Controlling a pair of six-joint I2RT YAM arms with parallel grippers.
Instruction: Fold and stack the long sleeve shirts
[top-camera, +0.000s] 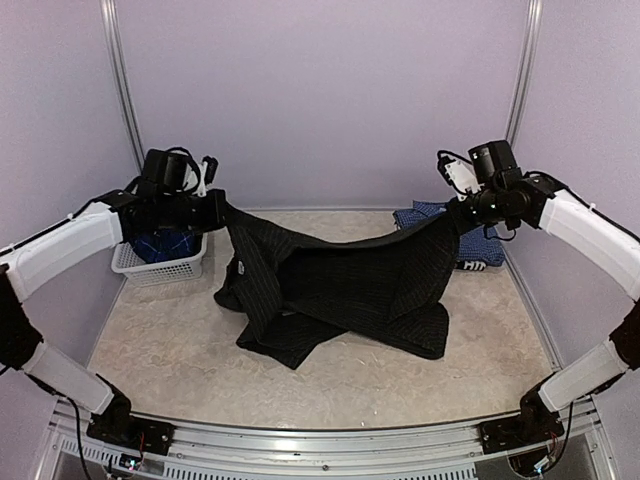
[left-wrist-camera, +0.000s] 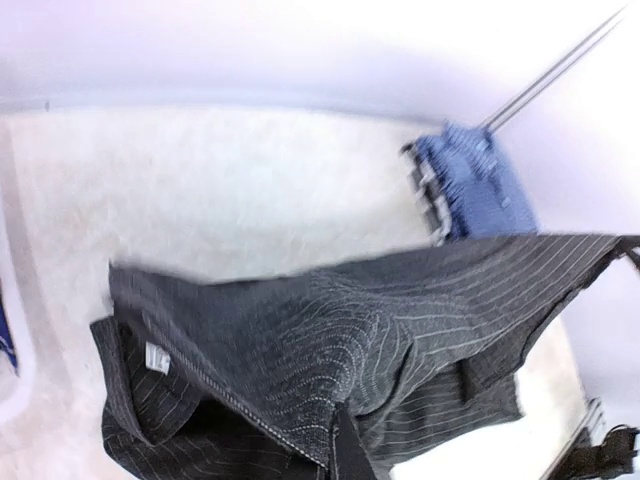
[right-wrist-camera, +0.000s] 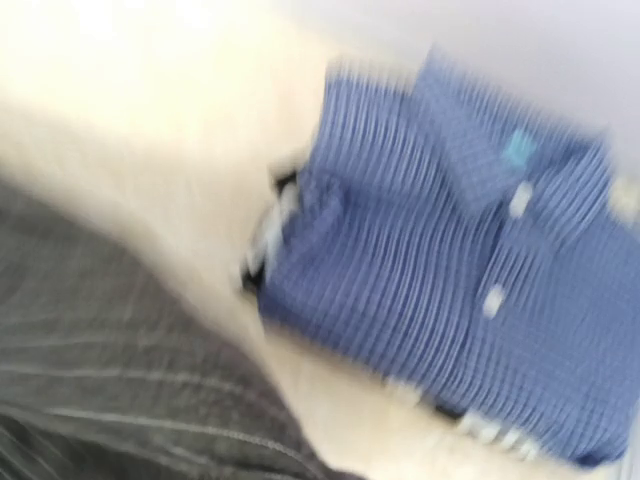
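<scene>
A dark pinstriped shirt (top-camera: 340, 280) hangs stretched between my two raised grippers, its lower part resting on the table. At its left upper corner my left gripper (top-camera: 221, 207) is shut on the cloth; in the left wrist view its fingers (left-wrist-camera: 346, 446) pinch the fabric, and a white label (left-wrist-camera: 157, 357) shows on the shirt. The opposite corner is pinched by my right gripper (top-camera: 456, 214), also shut. In the right wrist view its fingers do not show, only blurred dark cloth (right-wrist-camera: 120, 350) at the left.
A folded blue shirt (right-wrist-camera: 430, 260) lies collar up at the back right, with black-and-white cloth (top-camera: 471, 265) under it. At the back left stands a white basket (top-camera: 165, 272) with dark blue cloth inside, partly hidden by the left arm. The front of the table (top-camera: 340, 395) is bare.
</scene>
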